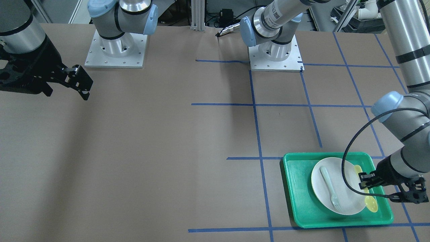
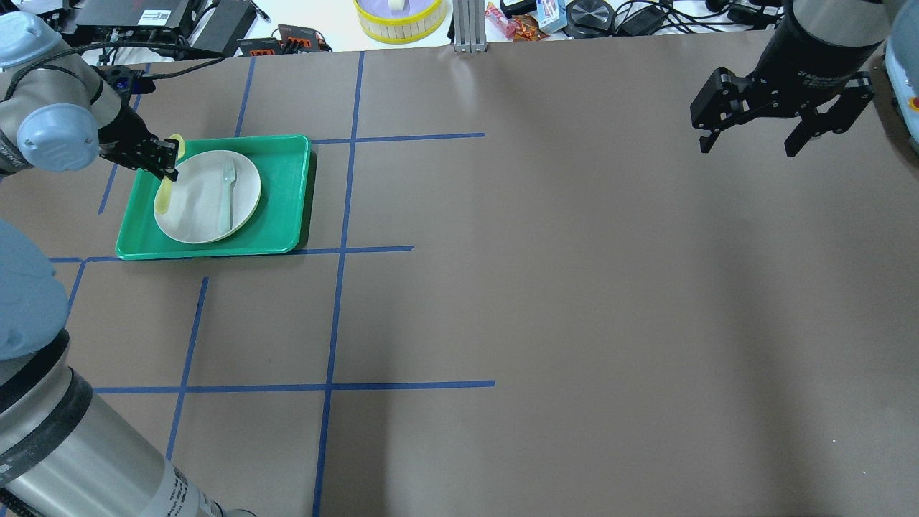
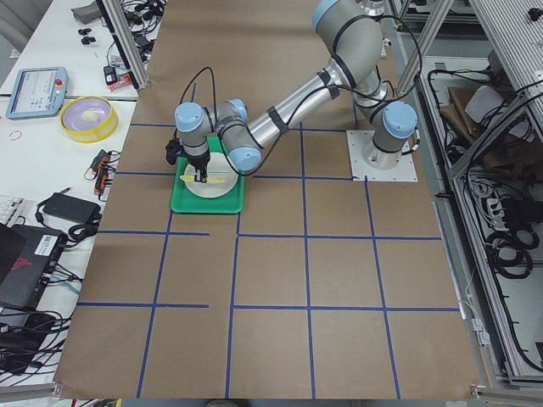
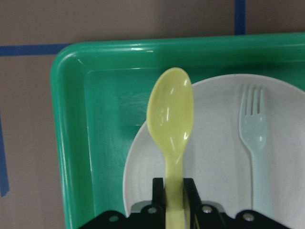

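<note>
My gripper is shut on the handle of a yellow plastic spoon (image 4: 169, 109), whose bowl reaches past the rim of a white plate (image 4: 219, 181) over the side of a green tray (image 4: 102, 143). A pale mint plastic fork (image 4: 255, 138) lies on the plate, apart from the spoon. In the front view the spoon (image 1: 371, 203) is at the plate's right side, partly hidden by my gripper (image 1: 364, 181). The top view shows the plate (image 2: 194, 207) inside the tray (image 2: 276, 241) at upper left.
Another arm (image 2: 775, 103) with a black gripper hangs at the upper right of the top view. Robot bases stand at the table's edge. The middle of the taped table (image 1: 169, 141) is clear.
</note>
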